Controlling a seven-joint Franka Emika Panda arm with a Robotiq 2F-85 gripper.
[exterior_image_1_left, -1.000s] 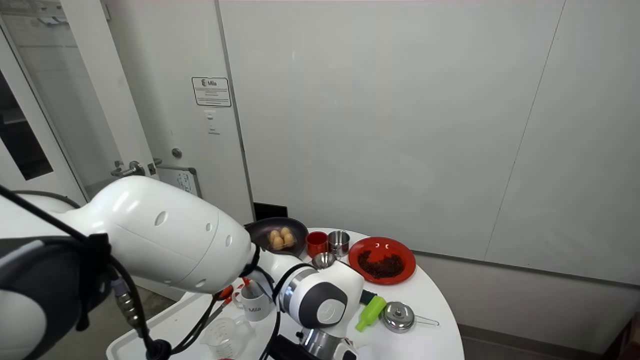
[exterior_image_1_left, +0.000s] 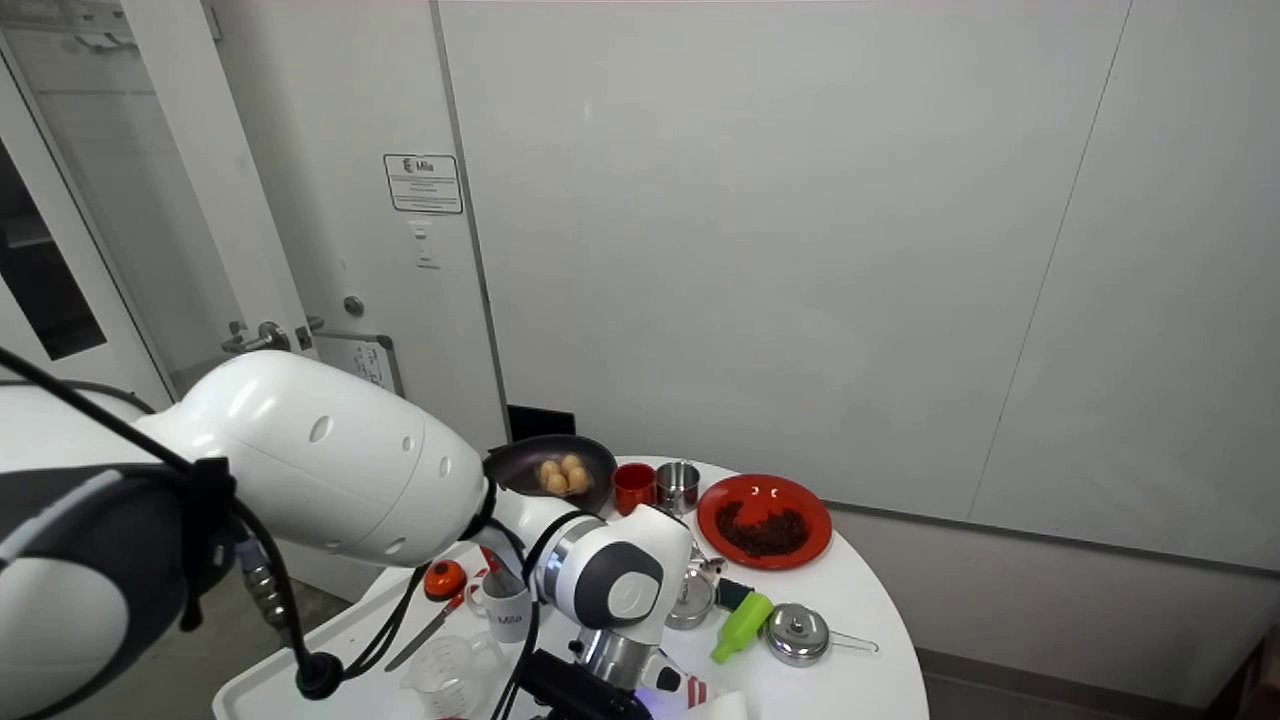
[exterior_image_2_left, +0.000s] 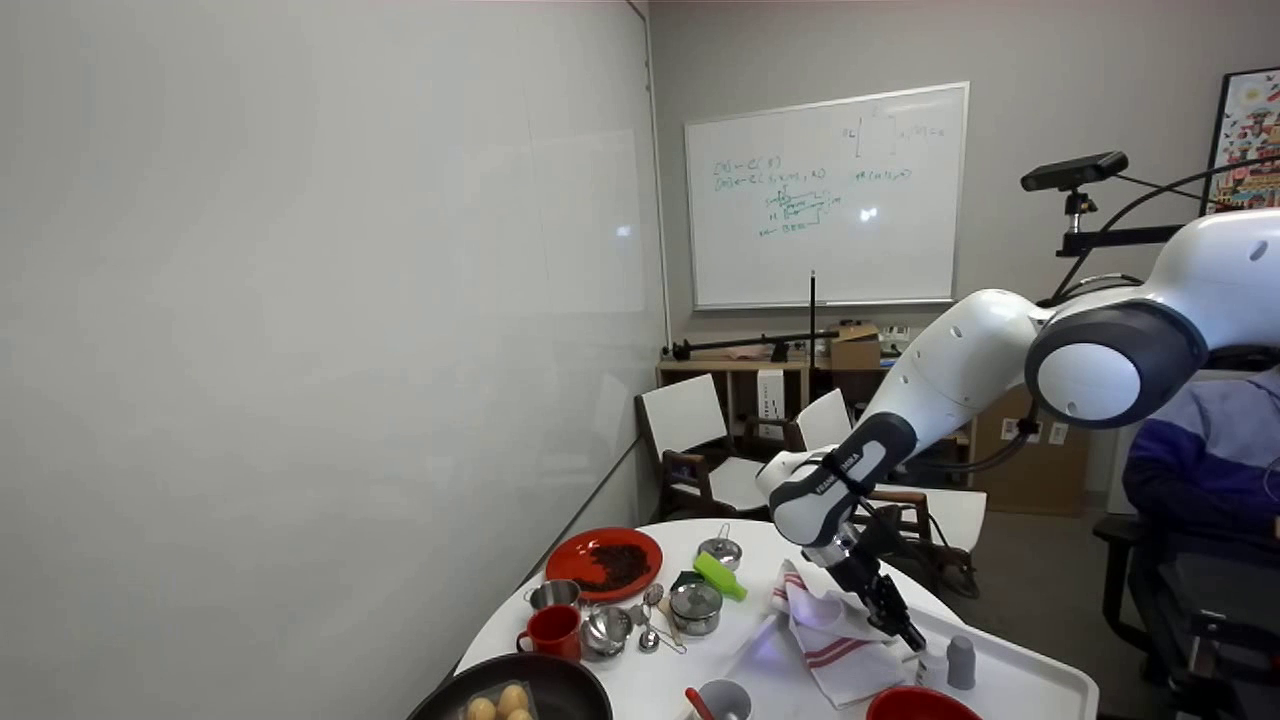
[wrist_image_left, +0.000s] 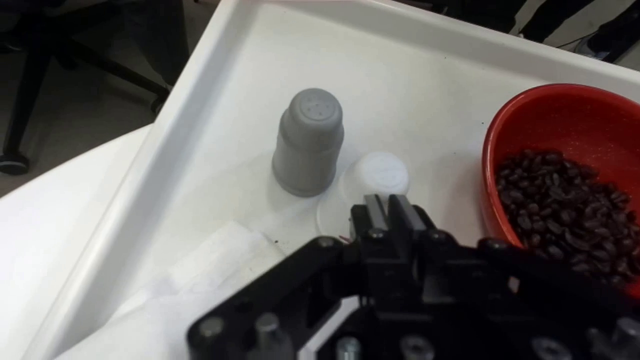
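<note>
In the wrist view my gripper has its two fingers close together, with only a narrow gap between the tips. Nothing shows between them, and whether they are parting or closing is unclear. A white shaker (wrist_image_left: 381, 174) stands just beyond the tips and is partly covered by them. Left of it, a grey shaker (wrist_image_left: 309, 144) stands upright on the white tray (wrist_image_left: 396, 66). In exterior view 2 my gripper (exterior_image_2_left: 917, 646) points down beside the grey shaker (exterior_image_2_left: 961, 662). Exterior view 1 hides the fingertips.
A red bowl of dark beans (wrist_image_left: 564, 204) stands close on the right. The white towel with red stripes (exterior_image_2_left: 840, 654) lies near the gripper. Farther off are a red plate (exterior_image_2_left: 648, 546), a lidded pot (exterior_image_2_left: 696, 610), a green bottle (exterior_image_2_left: 720, 576) and a black pan (exterior_image_2_left: 576, 684).
In exterior view 1 the arm's wrist has shifted left and slightly up. The glass-lidded pot and part of the striped towel now show, while the steel bowl is hidden behind the arm.
</note>
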